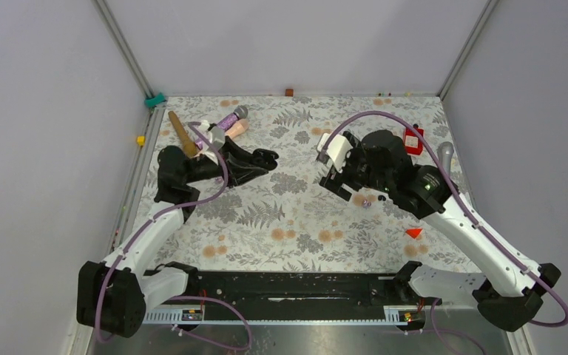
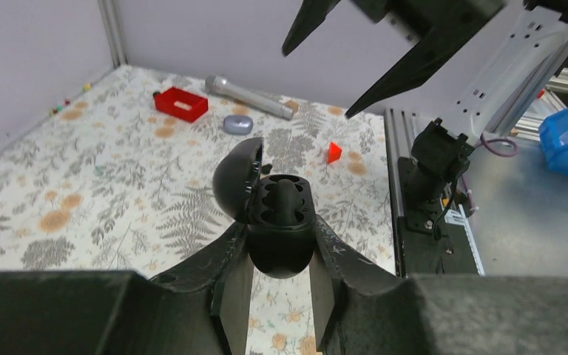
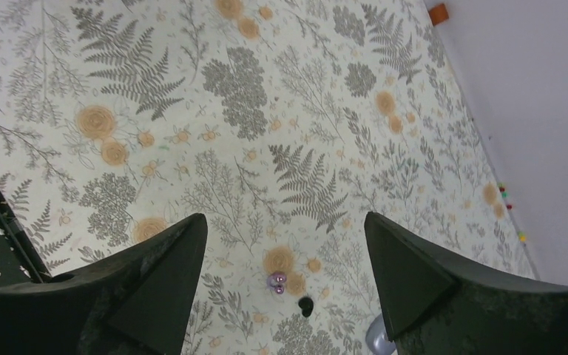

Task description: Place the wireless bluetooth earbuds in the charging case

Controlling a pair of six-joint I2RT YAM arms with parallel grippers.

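My left gripper is shut on a small black charging case [image 2: 285, 200], whose rounded lid [image 2: 235, 177] stands raised. Open slots face up inside the case, and I cannot tell whether an earbud sits in one. From above, the case [image 1: 265, 159] is seen over the left-middle of the table. My right gripper is apart from everything, its black fingers [image 3: 170, 270] spread and nothing between them. On the cloth below lies a small black earbud [image 3: 306, 305]. In the top view this earbud [image 1: 381, 197] shows just right of the right gripper.
Beside the earbud lies a tiny purple item [image 3: 276, 282]. A red box [image 1: 413, 141], a silver microphone [image 1: 445, 155] and an orange-red triangle [image 1: 413, 233] are on the right. A purple microphone [image 1: 229, 122] and a wooden stick [image 1: 182, 133] lie at back left. The middle cloth is clear.
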